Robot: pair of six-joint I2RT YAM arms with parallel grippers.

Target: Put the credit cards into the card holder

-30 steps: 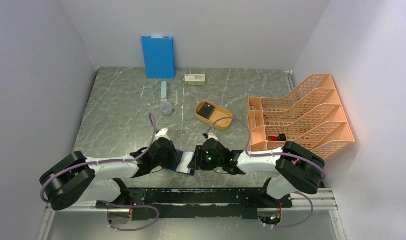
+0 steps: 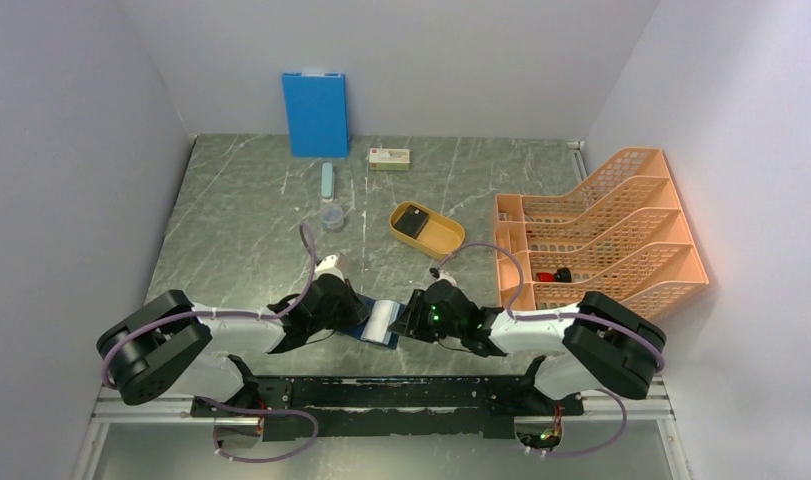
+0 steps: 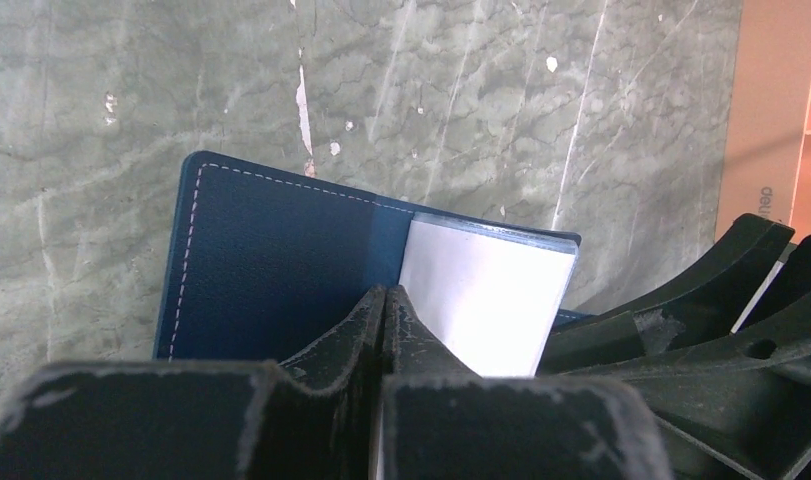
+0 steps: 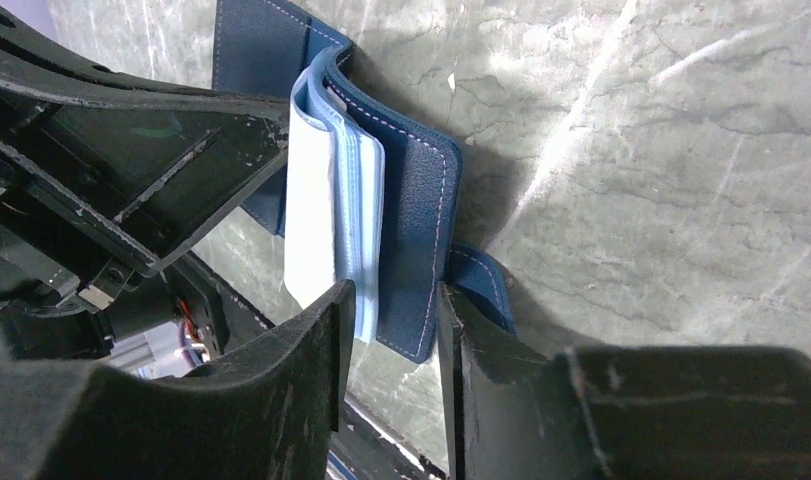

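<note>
The dark blue card holder (image 3: 271,250) lies spread on the table between my two arms, its white-backed clear sleeves (image 3: 481,280) showing. My left gripper is shut at the inner edge of those sleeves, pinching a part of the holder. In the right wrist view, the sleeves (image 4: 311,200) stand bent up beside the left fingers (image 4: 221,140). My right gripper is part open; a corner of the cover (image 4: 411,240) shows in its gap, without a visible grip. A dark card (image 2: 412,221) rests in the yellow tray (image 2: 442,236).
An orange rack (image 2: 603,232) fills the table's right side. Toward the back are a blue folder (image 2: 317,115), a small box (image 2: 389,159), a light blue stick (image 2: 327,180) and a clear cup (image 2: 331,216). The left rear of the table is free.
My right gripper has moved a little to the right. The holder and my left gripper have shifted slightly the same way. Tray and rack are unchanged.
</note>
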